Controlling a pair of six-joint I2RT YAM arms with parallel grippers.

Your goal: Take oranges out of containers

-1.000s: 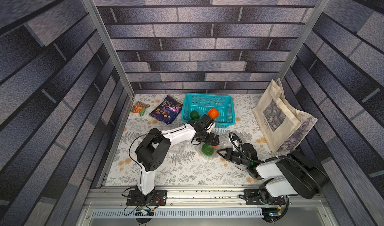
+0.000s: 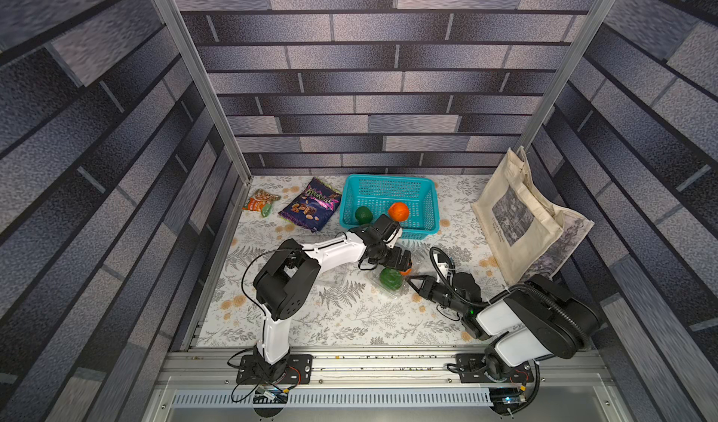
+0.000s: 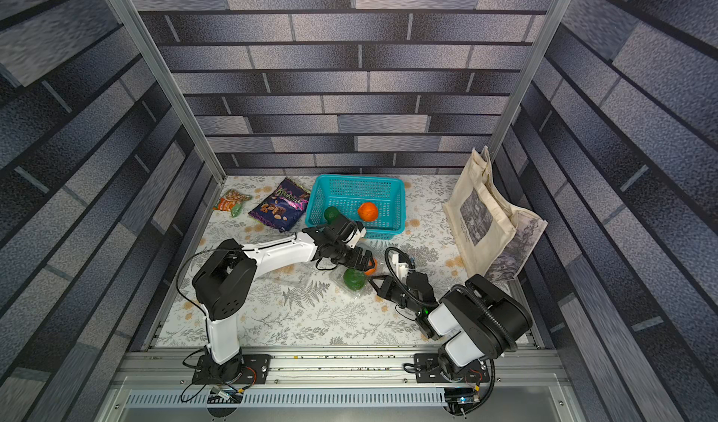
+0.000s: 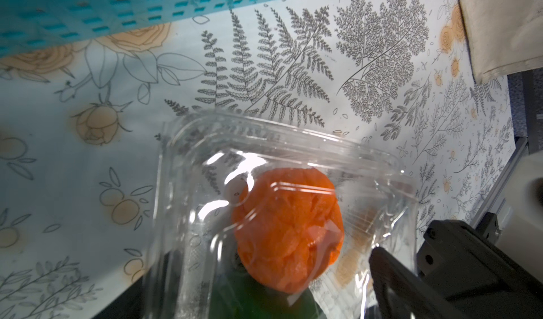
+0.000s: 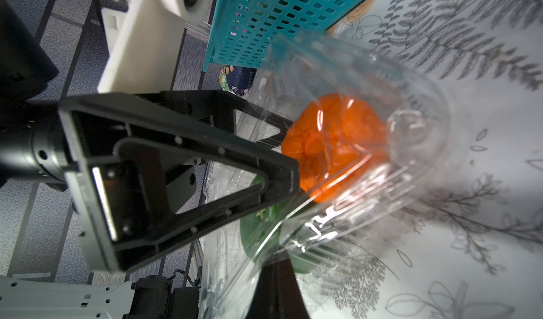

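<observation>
A clear plastic container [image 4: 186, 217] holds an orange [image 4: 288, 228] [image 5: 339, 138] and a green fruit [image 2: 390, 278] on the table. My open left gripper [image 2: 396, 261] reaches over the container from the left, its fingers low at either side of it. My right gripper [image 2: 417, 283] is shut at the container's right side, by the plastic; whether any plastic is pinched between its fingertips is unclear. A second orange [image 2: 398, 211] lies in the turquoise basket [image 2: 426, 197] behind, beside another green fruit [image 2: 363, 214].
A tote bag [image 2: 516, 220] stands at the right. A dark blue snack packet [image 2: 310, 205] and a small orange packet [image 2: 261, 202] lie at the back left. The front left of the table is clear.
The upper part of my right arm has shifted slightly left. The container's fruit has moved very slightly; my left arm looks unchanged.
</observation>
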